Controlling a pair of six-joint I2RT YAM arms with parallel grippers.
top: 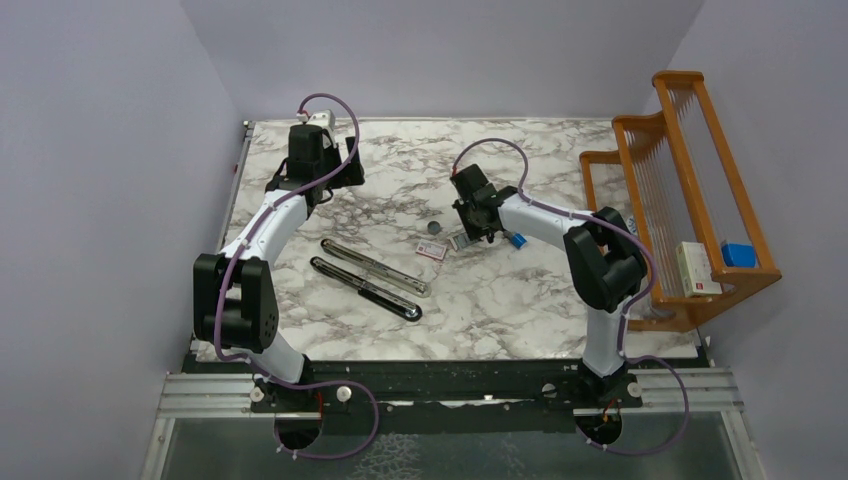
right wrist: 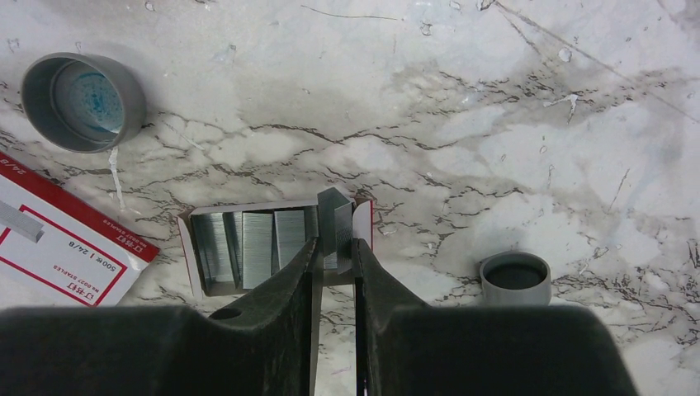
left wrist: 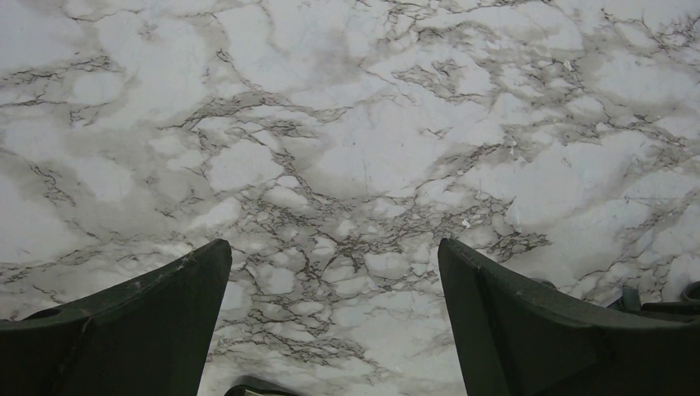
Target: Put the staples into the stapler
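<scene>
The stapler lies opened out on the marble table in the top view, its silvery rail (top: 375,267) behind and its black-ended half (top: 366,290) in front. In the right wrist view, an open box of staples (right wrist: 256,210) holds several strips side by side. One staple strip (right wrist: 333,216) sticks up at a tilt from the box's right end. My right gripper is over that end, its fingertips narrowly apart with the strip between them; whether they grip it is unclear. My left gripper stands open over bare marble, nothing between its fingers.
A red-and-white staple carton (right wrist: 62,239) lies left of the open box, and a grey cup (right wrist: 82,103) sits behind the carton. A second small cup (right wrist: 516,280) stands to the right. A wooden rack (top: 660,130) fills the table's right side. The back middle is clear.
</scene>
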